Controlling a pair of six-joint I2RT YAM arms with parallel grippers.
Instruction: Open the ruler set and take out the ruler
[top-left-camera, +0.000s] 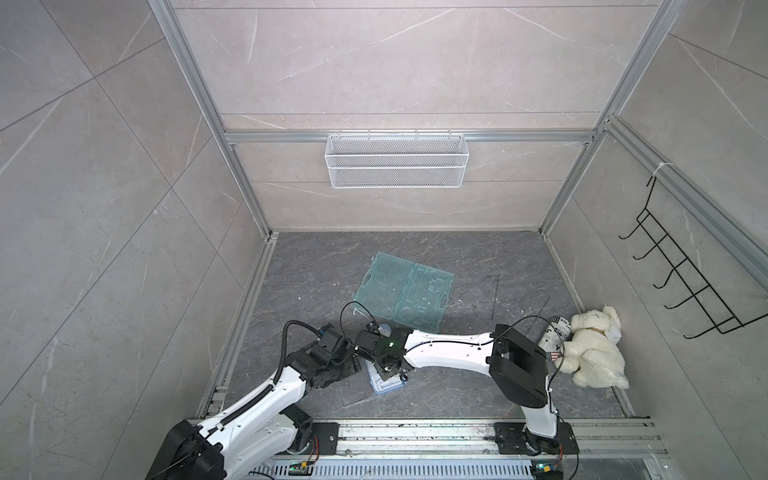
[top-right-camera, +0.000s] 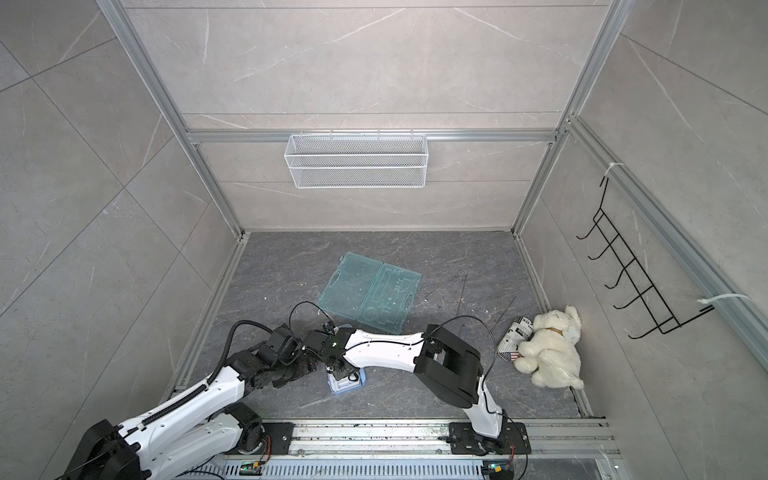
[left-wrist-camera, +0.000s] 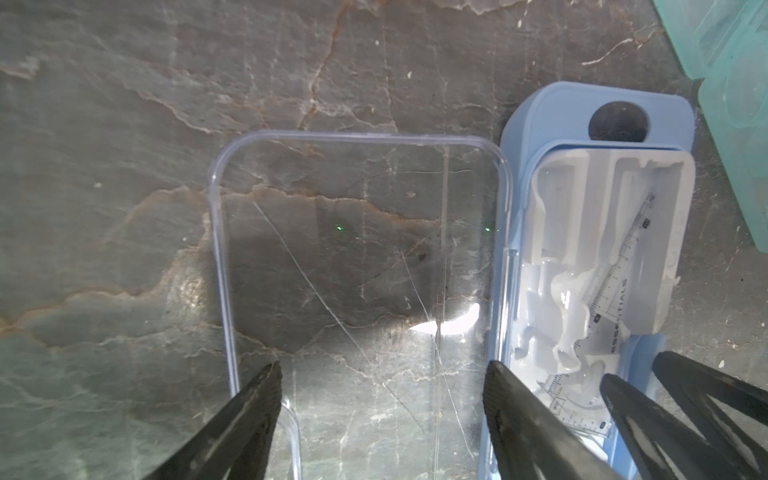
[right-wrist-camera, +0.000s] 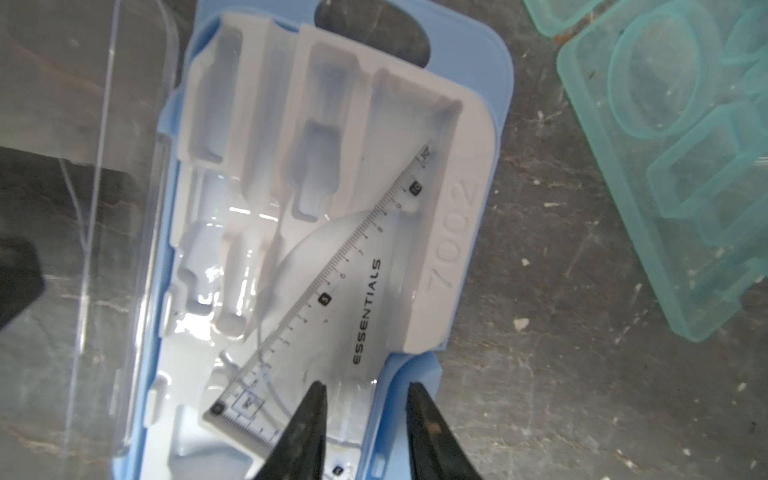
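Observation:
The blue ruler set case (left-wrist-camera: 596, 112) lies open, its clear lid (left-wrist-camera: 360, 137) folded out to the left. Inside its white tray (right-wrist-camera: 448, 232), a clear triangle ruler (right-wrist-camera: 344, 248) marked ESSENTIALS shows in the right wrist view. My left gripper is open over the clear lid, nothing seen between its fingers. My right gripper is open above the lower right of the tray, near the blue side flap (right-wrist-camera: 416, 376). Both grippers hide much of the case in the top views.
An open teal case (top-left-camera: 424, 296) lies behind. A white plush bear (top-left-camera: 592, 352) and a patterned box (top-right-camera: 516, 336) sit at the right wall. A wire basket (top-left-camera: 396, 160) hangs on the back wall. The back floor corners are clear.

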